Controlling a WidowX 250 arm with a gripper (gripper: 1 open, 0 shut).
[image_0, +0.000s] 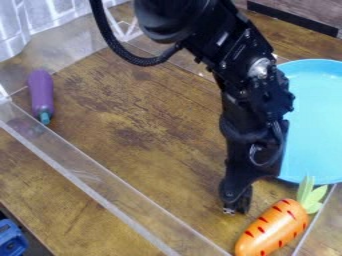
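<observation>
My black gripper (235, 205) points down at the wooden surface, just up and left of an orange toy carrot (274, 228) with pale green leaves at the bottom right. Whether its fingers are open or shut is hard to tell. The arm covers the left part of a blue plate (310, 120) on the right. A purple toy eggplant (42, 92) lies apart at the left.
Clear plastic walls (100, 195) border the wooden area (120, 120). A blue object (8, 238) sits at the lower left edge, outside the wall. The middle-left of the surface is clear.
</observation>
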